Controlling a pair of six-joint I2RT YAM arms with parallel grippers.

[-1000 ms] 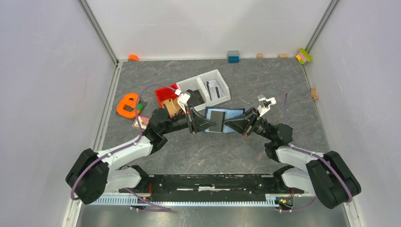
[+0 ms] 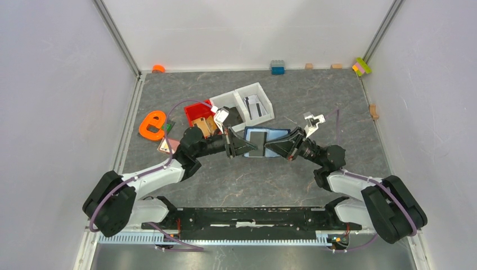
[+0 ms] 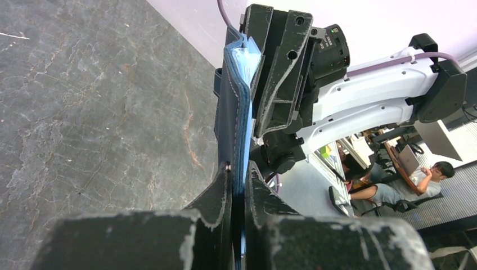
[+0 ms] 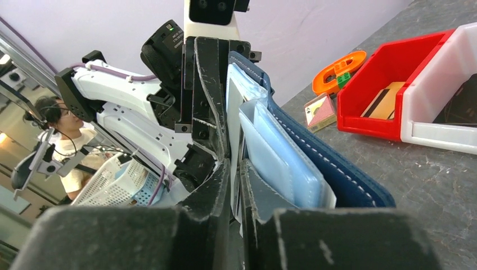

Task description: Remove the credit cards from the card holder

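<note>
A blue card holder (image 2: 275,135) with pale plastic sleeves is held up between both grippers over the table's middle, a grey panel facing up. My left gripper (image 2: 247,147) is shut on its left edge; in the left wrist view the holder (image 3: 233,112) stands edge-on in those fingers. My right gripper (image 2: 271,145) is at the opposite edge, its fingertips in among the sleeves (image 4: 281,152) in the right wrist view; how far they are open is hard to tell. Whether cards sit in the sleeves I cannot tell.
Behind the holder stand a red bin (image 4: 365,124) and white bins (image 2: 265,116) with items inside. An orange toy (image 2: 147,126) and a card box (image 4: 319,112) lie at the left. The front and right of the table are mostly clear.
The right gripper has shifted very slightly down and toward the back; the left gripper and holder have also sunk very slightly.
</note>
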